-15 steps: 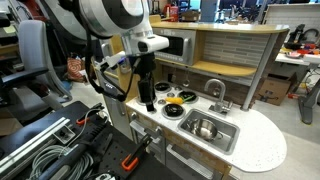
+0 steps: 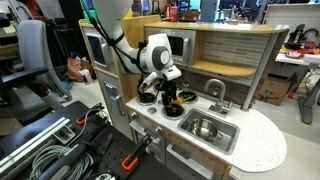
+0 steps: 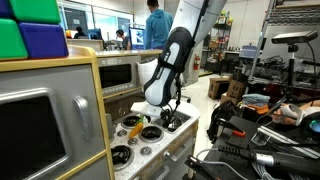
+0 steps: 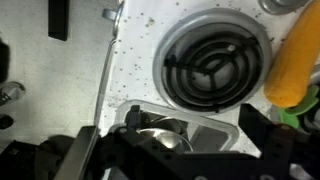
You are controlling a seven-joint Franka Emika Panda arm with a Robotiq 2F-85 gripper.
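Observation:
My gripper (image 2: 169, 95) is over the stove top of the toy kitchen, pointing down. In the wrist view its dark fingers (image 4: 268, 132) stand wide apart at the lower edge, with nothing held between them. A black coil burner (image 4: 212, 62) lies near the gripper. Beside that burner is a long orange object (image 4: 292, 65), with something green (image 4: 300, 114) under or next to it. The orange object (image 3: 137, 129) also shows in exterior view 2, to the left of the gripper. In exterior view 1 the arm partly hides it.
The sink (image 2: 226, 137) holds a metal bowl (image 2: 205, 129), and a faucet (image 2: 221, 95) rises behind it. A shelf (image 2: 226, 67) and microwave (image 2: 178, 43) stand at the back. The white counter (image 2: 258, 145) right of the sink is clear.
The arm has moved away from exterior view 1's camera, toward the back of the stove. The gripper has come nearer the orange object, which shows no clear movement.

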